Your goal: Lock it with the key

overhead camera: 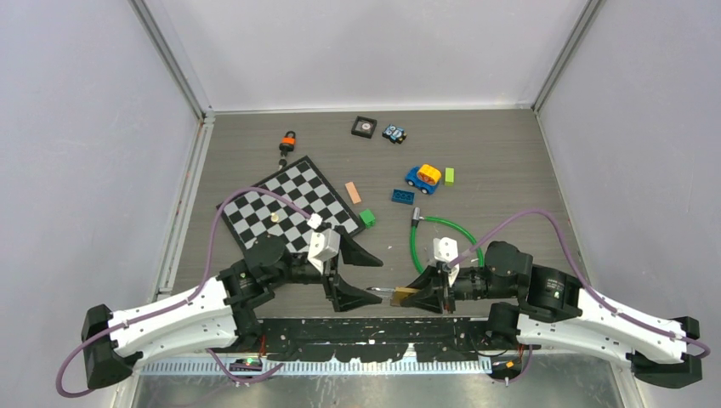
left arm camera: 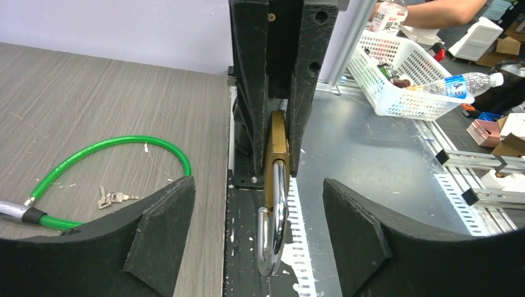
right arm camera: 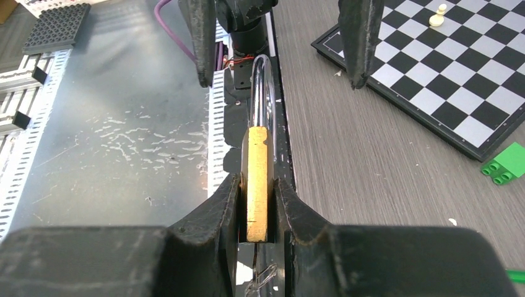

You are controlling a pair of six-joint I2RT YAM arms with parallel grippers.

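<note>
A brass padlock (right arm camera: 257, 182) with a steel shackle (left arm camera: 270, 247) is held upright-edged between the fingers of my right gripper (overhead camera: 406, 295), its shackle pointing toward my left gripper (overhead camera: 364, 280). The left gripper stands open just left of the lock, the shackle between but apart from its fingers in the left wrist view. Two small keys (left arm camera: 111, 198) lie on the wooden table, inside the curve of a green cable lock (left arm camera: 142, 139).
A chessboard (overhead camera: 289, 204) lies behind the left arm, with a green block (overhead camera: 368, 218), blue brick (overhead camera: 403, 195), toy car (overhead camera: 424, 177) and other small items farther back. The table's front edge (overhead camera: 366, 325) runs below the grippers.
</note>
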